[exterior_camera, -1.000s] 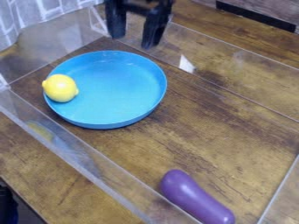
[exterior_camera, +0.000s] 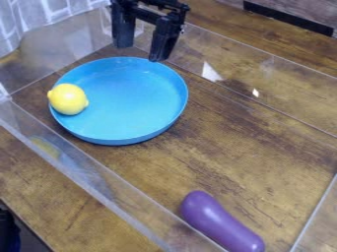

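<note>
A blue plate rests on the wooden table, with a yellow lemon lying on its left side. A purple eggplant lies on the table at the lower right. My black gripper hangs above the back edge of the plate at the top of the view, open, its two fingers apart with nothing seen between them.
Clear plastic walls enclose the work area on the sides. Bare wood fills the right and middle of the table. A patterned cloth or surface stands at the top left.
My gripper has shifted slightly over the last second, now a little lower and sharper in view above the plate's back edge. The plate, lemon and eggplant have not moved.
</note>
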